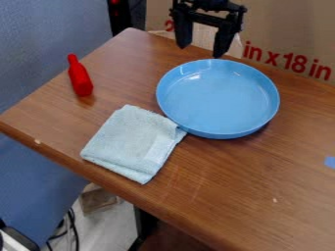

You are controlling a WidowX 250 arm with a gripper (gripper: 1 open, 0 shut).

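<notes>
My black gripper (pixel 203 31) is high at the top centre, above the far edge of the table, its two fingers spread wide apart and nothing visible between them. Below it lies a round blue plate (pixel 217 96). A folded pale blue cloth (pixel 133 141) rests to the plate's lower left. A red bottle (pixel 80 76) is at the left of the table.
The wooden table (pixel 249 186) is bare on the right and front. Its left edge drops to a grey-blue surface and cables on the floor. A cardboard sheet (pixel 295 29) with red print stands behind the table.
</notes>
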